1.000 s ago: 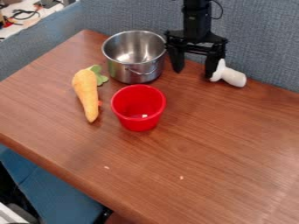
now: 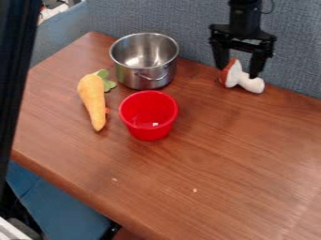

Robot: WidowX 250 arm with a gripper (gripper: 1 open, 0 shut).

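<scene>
The black gripper (image 2: 239, 62) is open at the back right, its fingers around and just above a white plush toy with a red part (image 2: 245, 81) that lies on the wooden table. A steel pot (image 2: 145, 58) stands to the left of the gripper. A red cup (image 2: 148, 117) stands in the middle, and an orange plush carrot (image 2: 93, 98) with green leaves lies at the left.
The wooden table (image 2: 189, 187) is otherwise bare in its front and right parts. A grey padded backdrop (image 2: 295, 56) runs along the back edge.
The gripper has moved to the right, away from beside the pot to over the white toy, uncovering more of the toy's red part. The other objects have not moved.
</scene>
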